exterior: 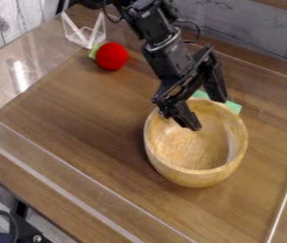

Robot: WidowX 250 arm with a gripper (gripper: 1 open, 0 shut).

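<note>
A black robot arm reaches down from the top centre, its gripper (181,106) hanging over the back left rim of a large wooden bowl (192,159) on the right half of the table. The fingers appear to be apart, but whether anything is between them is hard to tell. A green object (233,106) lies behind the bowl, partly hidden by it and the arm.
A red ball (112,56) sits at the back left, with a small green item behind it and a white wire stand (86,30). The left and front-left of the wooden table (70,123) are clear.
</note>
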